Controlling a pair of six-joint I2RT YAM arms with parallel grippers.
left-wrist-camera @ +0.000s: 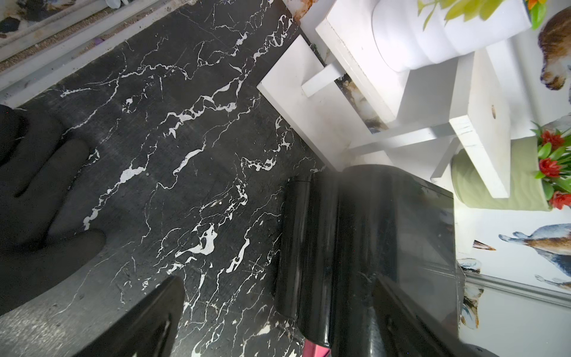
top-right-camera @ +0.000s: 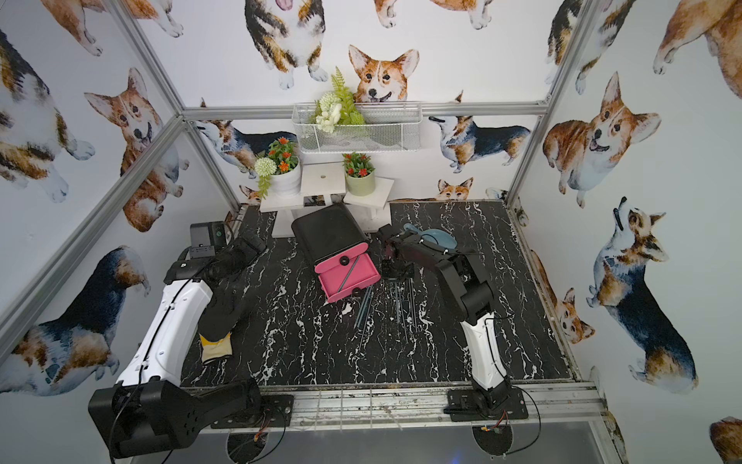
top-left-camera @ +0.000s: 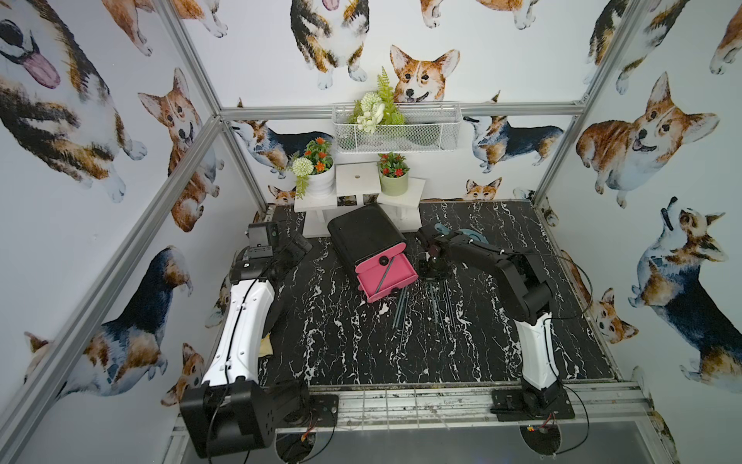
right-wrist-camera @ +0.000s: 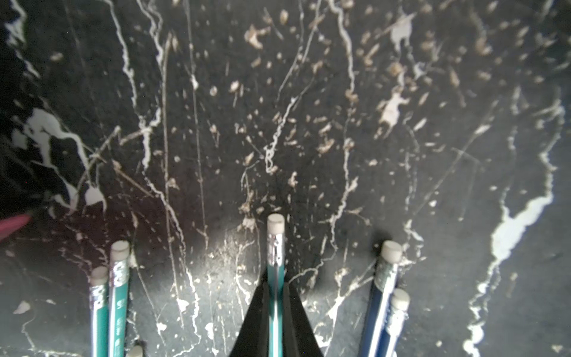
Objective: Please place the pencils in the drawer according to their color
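In the top left view a black box (top-left-camera: 365,232) has its pink drawer (top-left-camera: 375,290) pulled out, with one slim pencil (top-left-camera: 384,274) lying across it. At the drawer's right, my right gripper is low over the table. Its fingers close in on both sides of a teal pencil (right-wrist-camera: 275,261) below the white eraser, not yet shut on it. Two more teal pencils (right-wrist-camera: 119,291) lie to the left in the right wrist view, and two dark blue pencils (right-wrist-camera: 380,297) to the right. My left gripper stands open and empty, left of the box.
A black glove (left-wrist-camera: 35,196) with a yellow cuff (top-right-camera: 215,348) lies at the left. A white stand (top-left-camera: 317,220) with potted flowers is behind the box. A blue pan-like object (top-right-camera: 436,237) lies behind the right arm. The front right of the table is clear.
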